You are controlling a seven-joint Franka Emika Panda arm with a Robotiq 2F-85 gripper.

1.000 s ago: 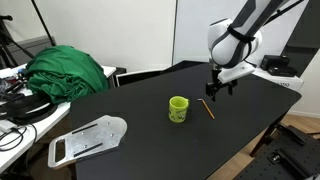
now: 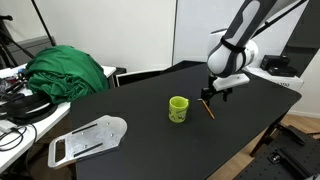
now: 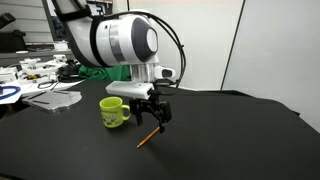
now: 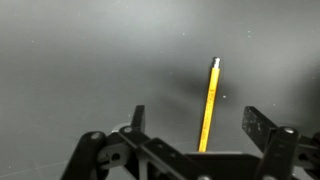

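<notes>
A yellow-orange pencil (image 4: 210, 105) lies on the dark table; in the wrist view it runs between the spread fingers, its silver end away from me. My gripper is open and hangs over the pencil, with nothing held. Exterior view 1 has the pencil (image 2: 208, 109) just in front of the gripper (image 2: 214, 94). In exterior view 2, the gripper (image 3: 151, 113) is low above the table near the pencil (image 3: 149, 136). A green-yellow mug (image 2: 178, 109) stands upright to one side; the mug (image 3: 113, 112) is just left of the gripper in exterior view 2.
A grey metal tray (image 2: 87, 139) lies at the table's left part. Behind the table's left edge sit a green cloth heap (image 2: 67, 74) and dark clutter with cables. Bare table stretches between tray and mug, and in front of the mug.
Compared with a second ago, my gripper has come lower and a little left, closer to the pencil. Pencil, mug and tray lie where they were.
</notes>
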